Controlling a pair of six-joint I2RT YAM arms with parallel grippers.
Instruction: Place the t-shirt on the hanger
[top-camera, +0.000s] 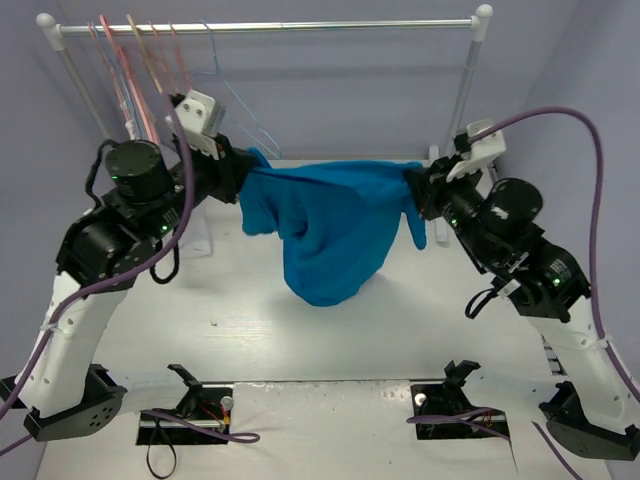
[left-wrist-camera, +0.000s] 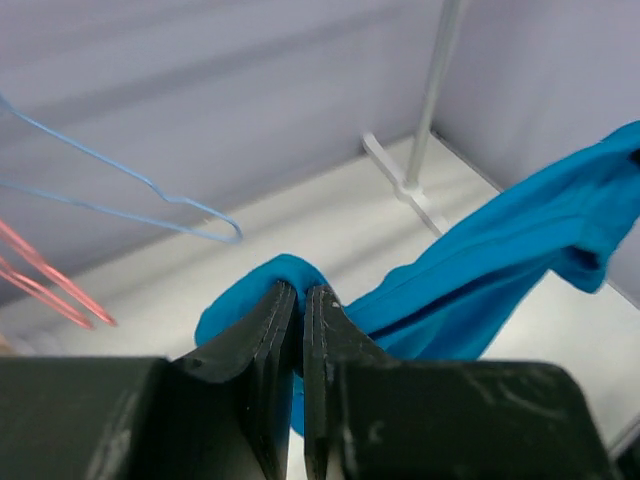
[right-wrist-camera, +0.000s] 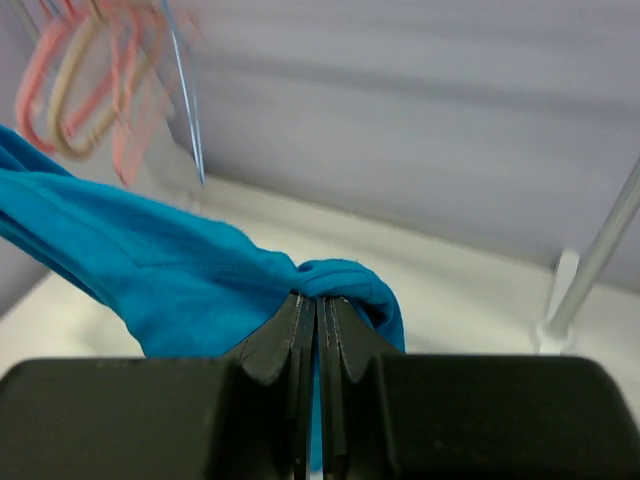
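The blue t-shirt (top-camera: 335, 230) hangs stretched in the air between both grippers, its lower part drooping over the white table. On the left, my left gripper (top-camera: 240, 172) is shut on one edge of the cloth; in the left wrist view a fold of the shirt (left-wrist-camera: 250, 295) bulges behind the closed fingers (left-wrist-camera: 270, 350). At the other end my right gripper (top-camera: 418, 190) is shut on the fabric, with a curl of shirt (right-wrist-camera: 350, 282) showing past its tips. Several hangers hang at the rail's left, among them a light blue hanger (top-camera: 245, 105) and a pink hanger (top-camera: 130, 80).
A metal rail (top-camera: 300, 28) spans the back on white posts, the right post (top-camera: 462, 90) standing behind my right arm. Something white (top-camera: 198, 238) lies behind the left arm. Bare table (top-camera: 250, 340) shows below the shirt.
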